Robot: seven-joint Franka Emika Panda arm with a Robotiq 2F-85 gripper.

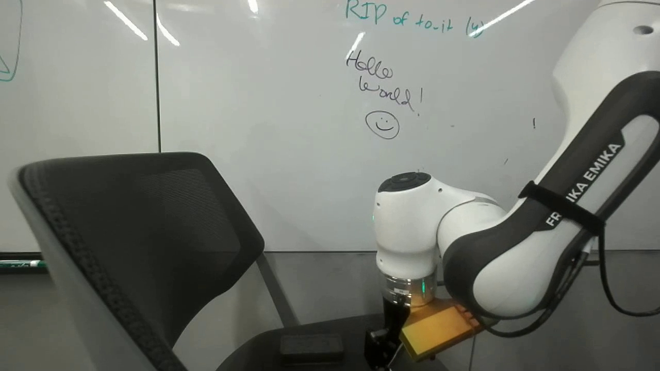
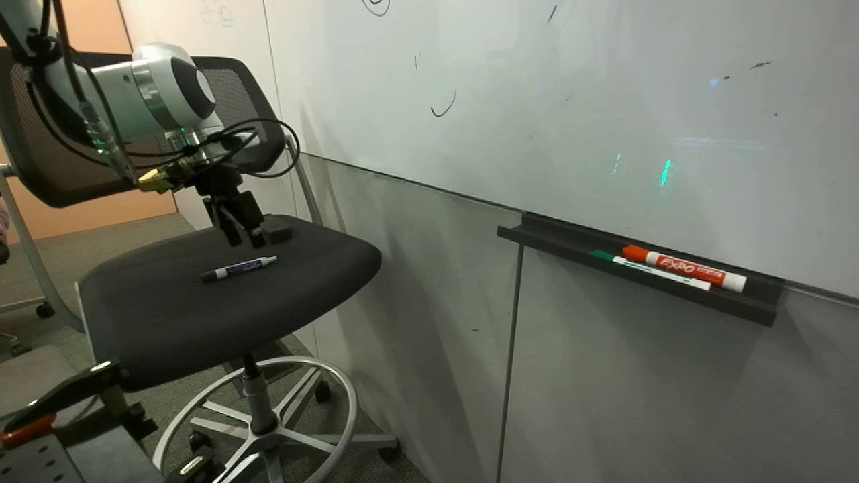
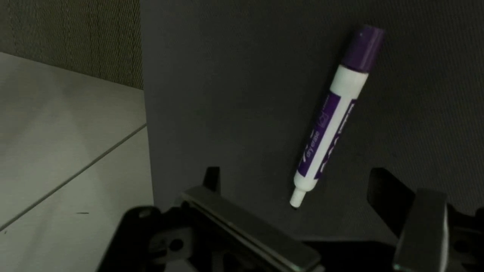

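A white marker with a purple cap and label [image 3: 329, 122] lies on the dark chair seat [image 3: 217, 99], its narrow tip toward my gripper in the wrist view. The same marker [image 2: 239, 269] shows on the seat in exterior view 2, below and in front of the gripper [image 2: 246, 241]. My gripper is open, its fingers wide apart, with nothing between them. In exterior view 1 the gripper is low over the seat, its fingertips near the bottom edge, and the marker cannot be made out there.
A dark block [image 1: 311, 348] sits on the seat beside the gripper, close to the backrest [image 1: 154, 235]. The whiteboard tray [image 2: 523, 230] holds an orange marker [image 2: 684, 268] and a green-capped one [image 2: 662, 272]. The whiteboard [image 1: 278, 123] stands behind the chair.
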